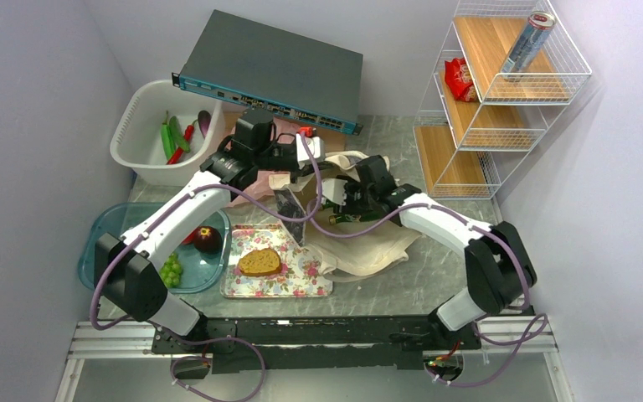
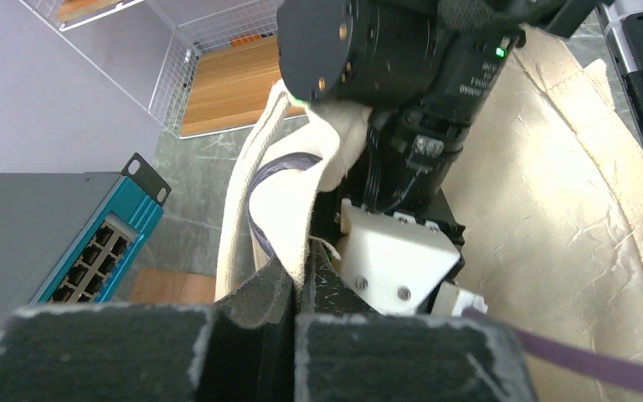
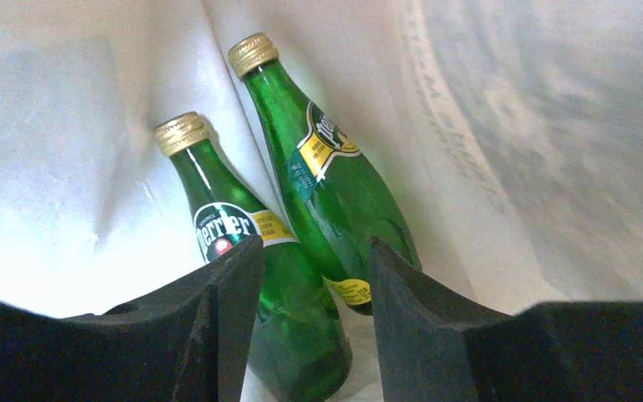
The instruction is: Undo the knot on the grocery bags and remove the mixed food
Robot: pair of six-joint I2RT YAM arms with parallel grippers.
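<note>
The cream grocery bag (image 1: 368, 251) lies opened in the middle of the counter. My left gripper is shut on its fabric and handle (image 2: 285, 193), holding it up. My right gripper is inside the bag, fingers apart, over two green Perrier bottles (image 3: 243, 276), which lie side by side on the pale lining. Neither bottle is clearly held. I see no other food in the bag in these views.
A floral tray (image 1: 293, 285) with bread, a blue bin (image 1: 109, 251) with produce, a white basket (image 1: 134, 159) with vegetables, a network switch (image 1: 268, 59) behind, and a wire shelf (image 1: 511, 134) at the right surround the bag.
</note>
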